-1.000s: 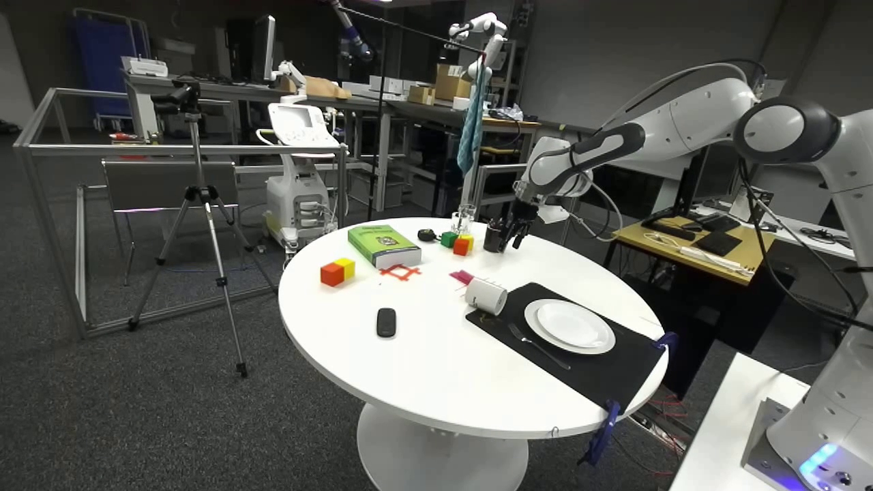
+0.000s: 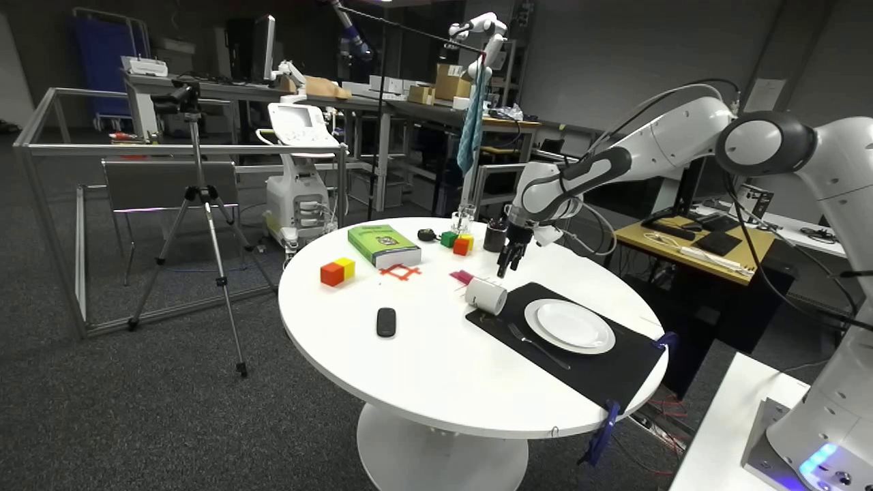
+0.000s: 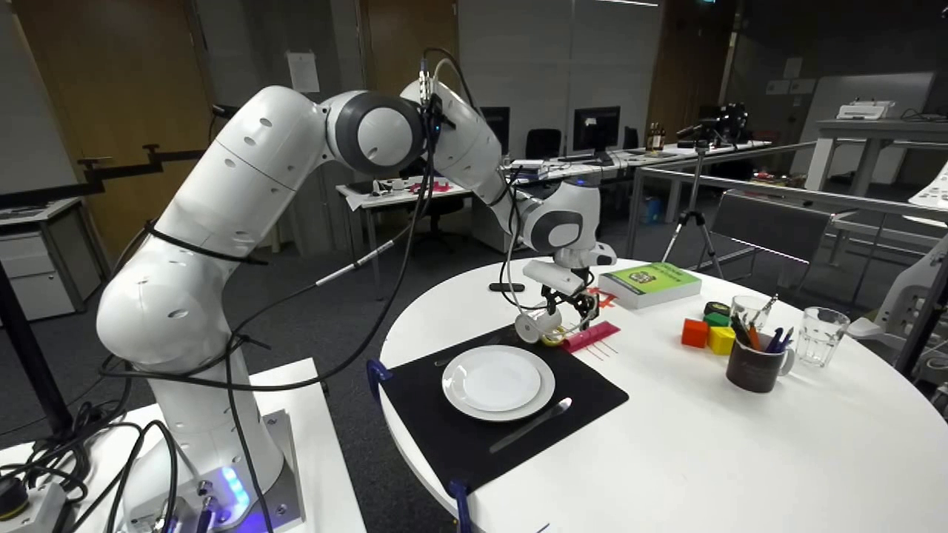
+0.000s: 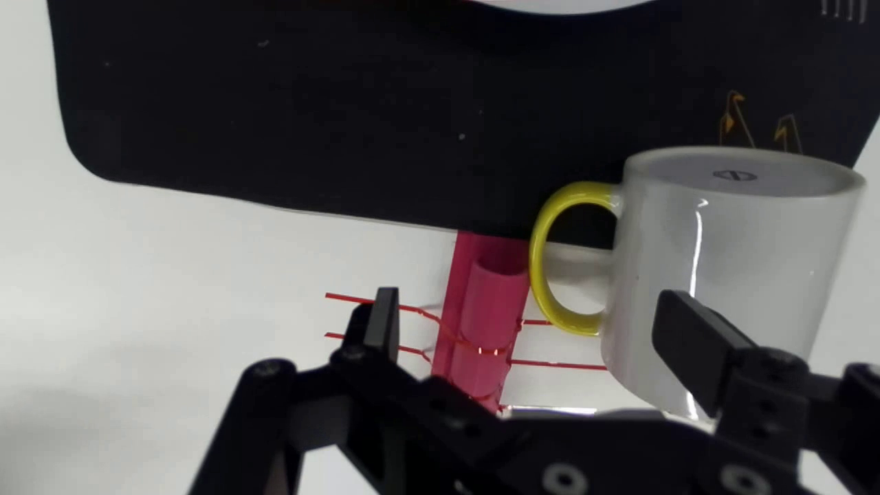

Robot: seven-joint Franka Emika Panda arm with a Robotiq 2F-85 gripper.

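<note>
A white mug point(image 2: 486, 296) with a yellow handle point(image 4: 541, 247) lies on its side at the edge of the black placemat point(image 4: 272, 124). My gripper point(image 2: 508, 260) is above the table near it, fingers pointing down and open. In the wrist view, the gripper has a wide gap between its fingers and holds nothing. Its right finger point(image 4: 689, 342) overlaps the mug's body in that view. Seen through the gap are the mug's handle and a pink-red tube-like piece point(image 4: 487, 317) with thin red strands, lying on the table.
White plates point(image 3: 493, 382), a knife point(image 3: 530, 426) and a fork point(image 2: 537, 345) rest on the placemat. A dark mug of pens point(image 3: 753, 366), glasses point(image 3: 820, 336), coloured blocks point(image 3: 695, 333) and a green book point(image 3: 651, 283) stand elsewhere. The table's front left in exterior view 1 is mostly clear.
My gripper has come down and away from the dark pen mug, nearer the white mug. The objects on the table look unmoved.
</note>
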